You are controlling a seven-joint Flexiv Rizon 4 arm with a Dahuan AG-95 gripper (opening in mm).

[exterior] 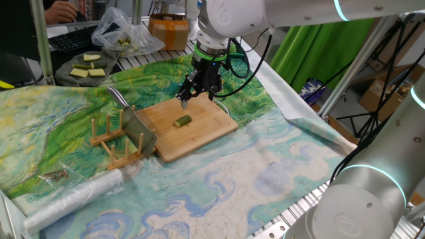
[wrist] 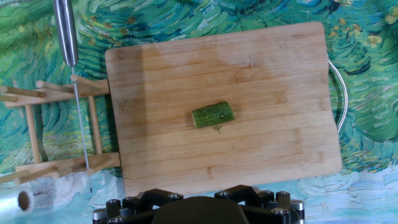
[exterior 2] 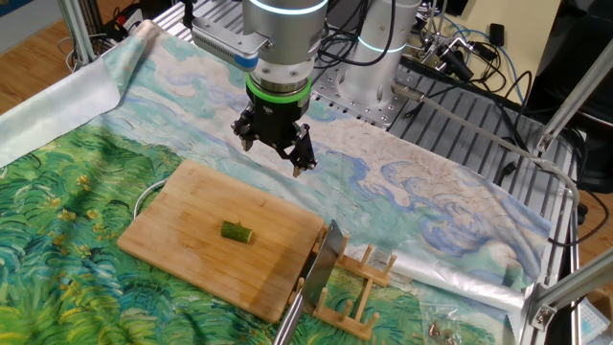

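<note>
A short piece of cucumber [wrist: 213, 115] lies alone near the middle of the wooden cutting board [wrist: 267, 81]. The knife [exterior 2: 324, 267] rests in the wooden rack [exterior 2: 364, 292] at one side of the board; its steel handle [wrist: 66, 31] sticks out past the rack in the wrist view. Above the board hangs my gripper [exterior 2: 274, 161], its fingers spread apart and nothing between them. It is clear of both the cucumber and the board.
A roll of plastic film [exterior: 74, 199] and a small clear bag [exterior: 58, 176] lie near the rack. Cut vegetable pieces [exterior: 89, 68], a plastic bag [exterior: 126, 36] and a cardboard box [exterior: 169, 32] are at the back. Much of the patterned cloth [exterior: 265, 172] is bare.
</note>
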